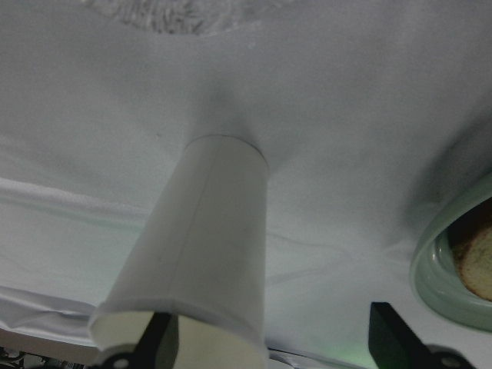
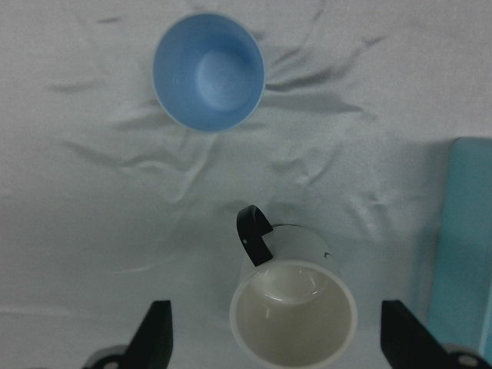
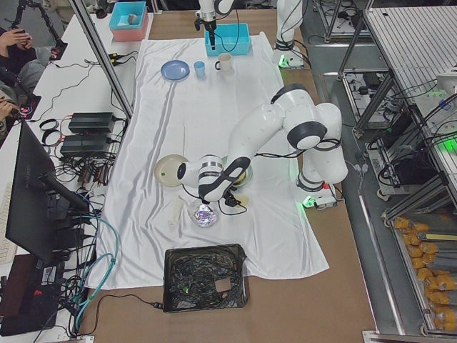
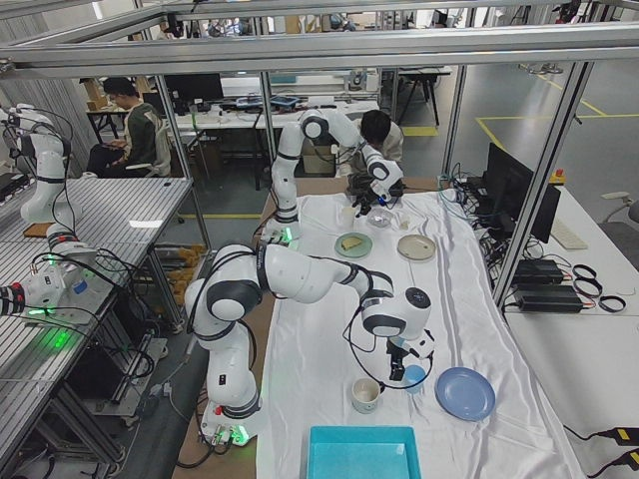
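My left gripper is open in the left wrist view, one finger inside the mouth of a white paper cup (image 1: 196, 238), the other outside it. A green bowl (image 1: 430, 269) with bread is to the right. My right gripper is open above a white mug with a black handle (image 2: 292, 315), a blue cup (image 2: 207, 73) beyond it and a teal tray (image 2: 469, 231) to the right. In the camera left view the left gripper (image 3: 228, 199) is near a foil dish (image 3: 203, 214), partly hidden by its arm.
A beige plate (image 3: 164, 173) lies left of the left arm. A blue plate (image 4: 465, 394) sits beside the blue cup. A black crate (image 3: 206, 300) stands at the cloth's near edge. The middle of the cloth has free room.
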